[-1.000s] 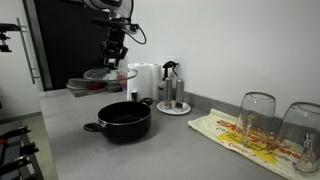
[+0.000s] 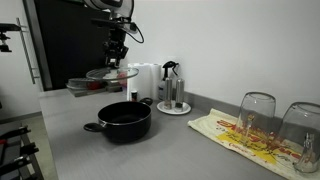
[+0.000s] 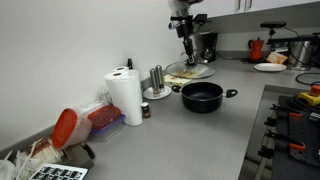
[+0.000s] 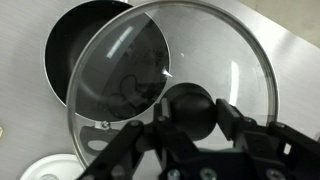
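My gripper [image 2: 114, 65] is shut on the black knob [image 4: 190, 108] of a clear glass lid [image 2: 101, 74]. The lid hangs in the air, roughly level, above the table. Below it a black pot [image 2: 125, 126] with two side handles stands uncovered. In the wrist view the lid's glass spans much of the picture, and the pot [image 4: 62, 50] shows partly through it, offset to the upper left. From the other side, the lid [image 3: 188, 71] appears above and somewhat behind the pot [image 3: 203, 98], with a gap between them.
A white plate [image 3: 157, 94] with tall grinders stands near the pot, beside a white paper roll [image 3: 126, 98]. Two upturned glass jars [image 2: 255, 112] rest on a yellow patterned cloth [image 2: 222, 128]. Bare table [image 2: 180, 155] lies in front of the pot.
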